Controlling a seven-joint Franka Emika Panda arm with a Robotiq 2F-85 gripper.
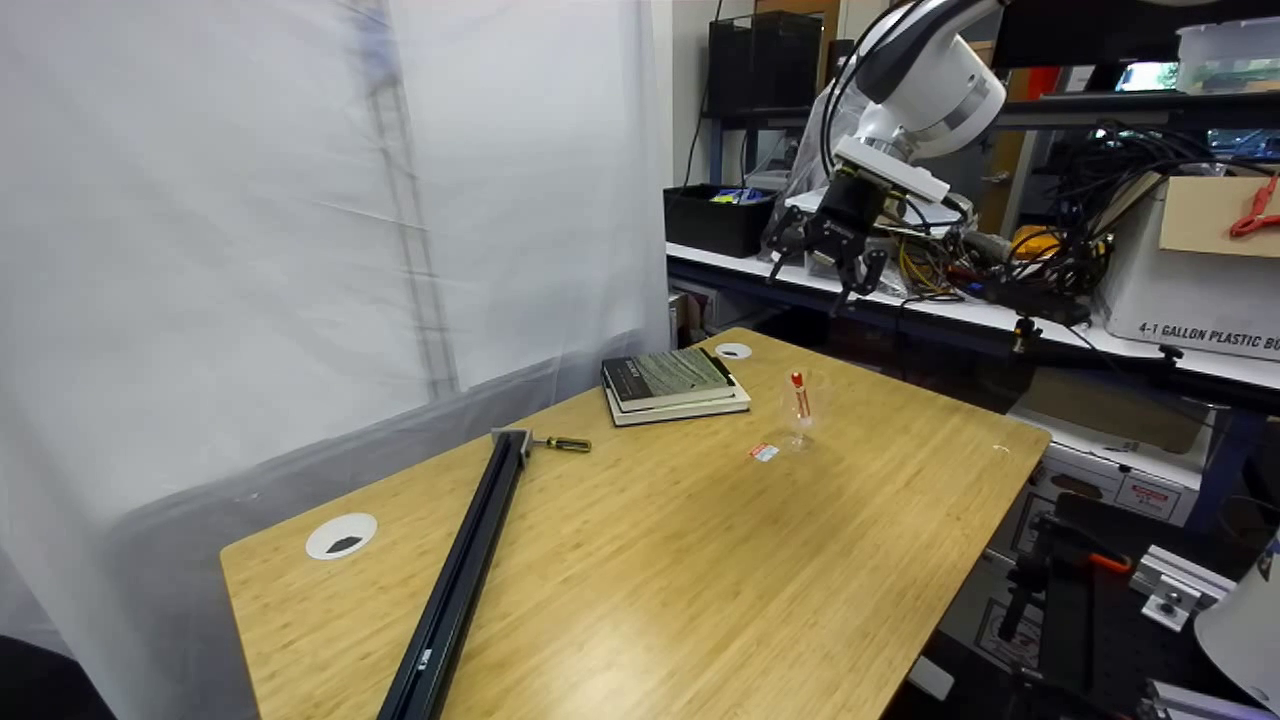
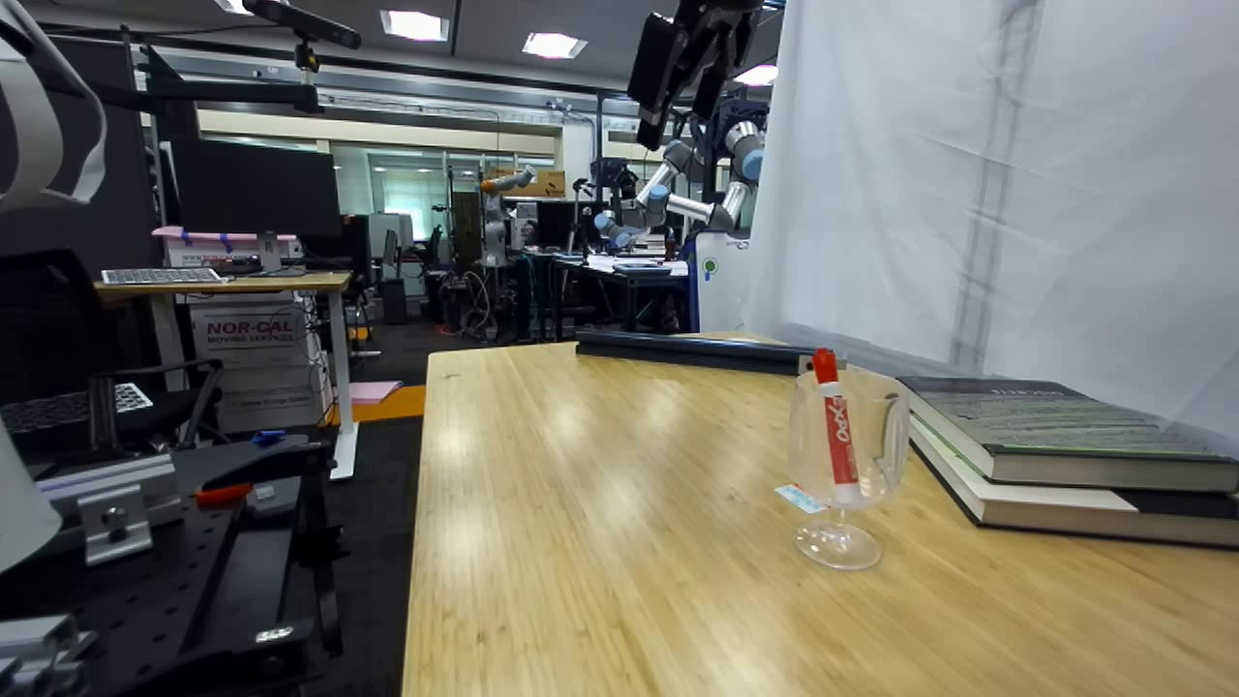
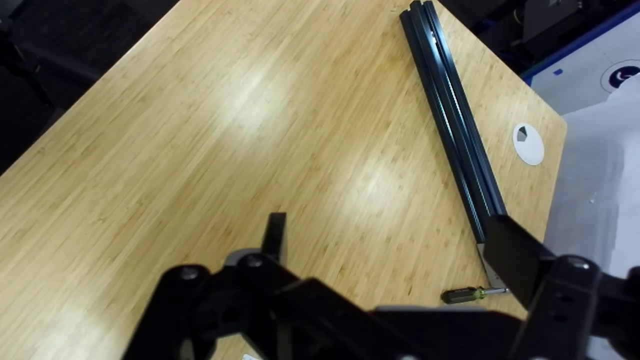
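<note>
A clear stemmed glass (image 2: 879, 432) stands upright on the wooden table, with a red and white marker (image 2: 841, 432) leaning inside it, red cap up. Seen from the first exterior view, the marker (image 1: 800, 394) is toward the table's far end. High above the tabletop hangs my gripper (image 1: 809, 283), its fingers spread wide with nothing between them. In the wrist view the gripper is open over bare wood, the fingers framing empty tabletop. The glass and marker cannot be seen there.
Two stacked books (image 1: 674, 382) lie near the glass, by the curtain. A screwdriver (image 1: 566, 444) touches the end area of a long black rail (image 1: 462, 570). A small label (image 2: 801, 499) lies beside the glass. The table's middle is clear.
</note>
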